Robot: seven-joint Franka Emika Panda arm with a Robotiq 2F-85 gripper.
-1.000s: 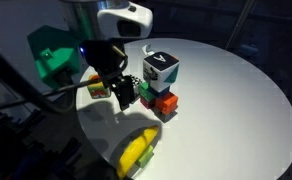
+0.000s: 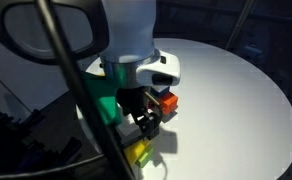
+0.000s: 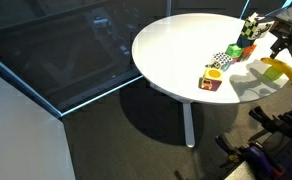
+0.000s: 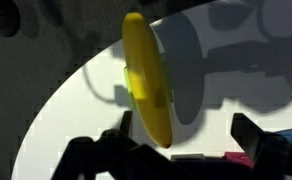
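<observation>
A yellow banana-shaped piece (image 4: 147, 75) rests on a green block (image 4: 131, 87), which shows only at its edges in the wrist view. Both lie near the rim of the round white table. In exterior view 1 the lower part of the banana (image 2: 137, 150) and the green block (image 2: 145, 158) show just below my gripper (image 2: 143, 122). My gripper is open, its black fingers wide apart, with nothing held. The banana's lower end reaches into the space between the fingers, nearer the left one.
On the white table (image 3: 166, 50), an orange-red block (image 3: 248, 51), a green block (image 3: 234, 50), a checkered piece (image 3: 224, 60) and a yellow-fronted cube (image 3: 211, 76) stand clustered. Exterior view 1 shows bare tabletop (image 2: 231, 120) to the right.
My gripper has moved right and toward the banana in exterior view 1, and the arm now covers part of the block cluster. The banana and green block appear unmoved.
</observation>
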